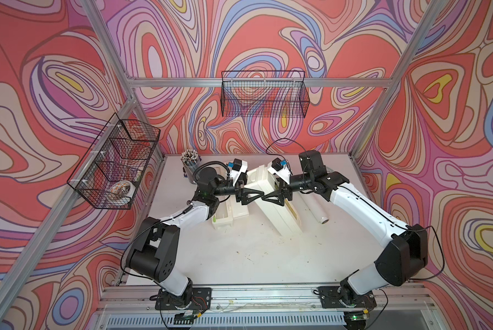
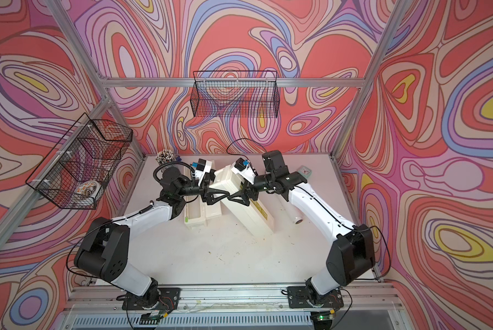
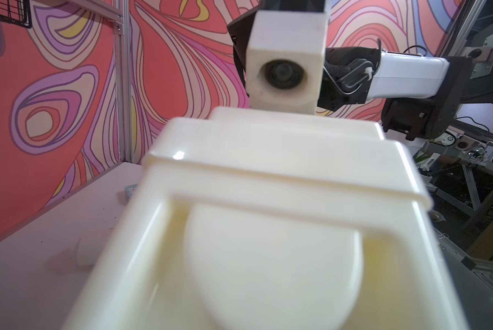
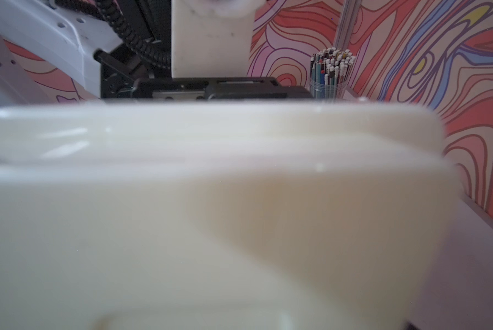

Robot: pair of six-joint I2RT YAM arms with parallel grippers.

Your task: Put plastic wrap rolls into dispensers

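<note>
A cream dispenser (image 1: 282, 217) stands tilted at mid-table, its upper end between my two grippers. My left gripper (image 1: 253, 186) is open around that end from the left. From the right my right gripper (image 1: 270, 184) is also open, its front fingers (image 1: 274, 199) lying across the dispenser; its rear finger is hard to see. The dispenser end (image 3: 279, 165) fills the left wrist view and its blurred side the right one; no fingertips show there. A white wrap roll (image 1: 316, 210) lies right of it. Another cream dispenser (image 1: 223, 221) lies partly beneath the left arm.
A cup of pens (image 1: 190, 157) stands at the back left. Wire baskets (image 1: 264, 99) hang on the back and left frame. A small teal item (image 2: 304, 172) sits at the back right. The table front (image 1: 246, 264) is clear apart from small specks.
</note>
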